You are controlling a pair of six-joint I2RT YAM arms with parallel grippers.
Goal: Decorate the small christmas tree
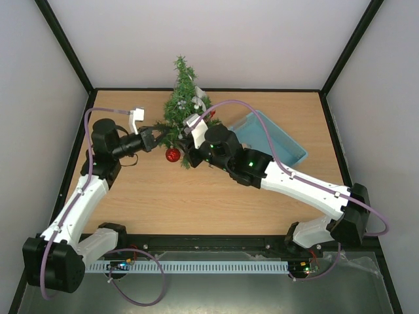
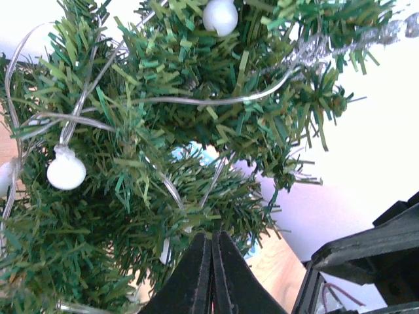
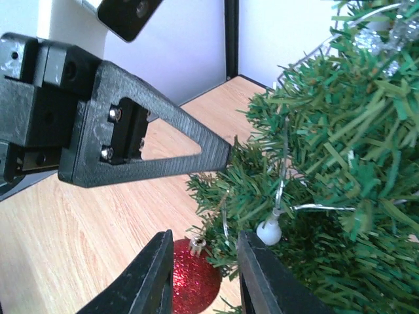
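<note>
The small green Christmas tree (image 1: 178, 108) stands at the back middle of the table, strung with lights and white bulbs. A glittery red ball (image 1: 173, 155) hangs at its lower front; in the right wrist view the red ball (image 3: 194, 278) is beneath a branch, partly hidden behind a finger. My right gripper is part open in front of the ball, with a gap between its fingers and nothing visibly gripped. My left gripper is shut at the tree's left side, nothing showing between its fingertips, and its tip (image 3: 226, 157) touches or overlaps the branches.
A light blue bin (image 1: 278, 140) stands right of the tree, partly behind my right arm. Both grippers are close together at the tree. The front of the wooden table (image 1: 177, 209) is clear.
</note>
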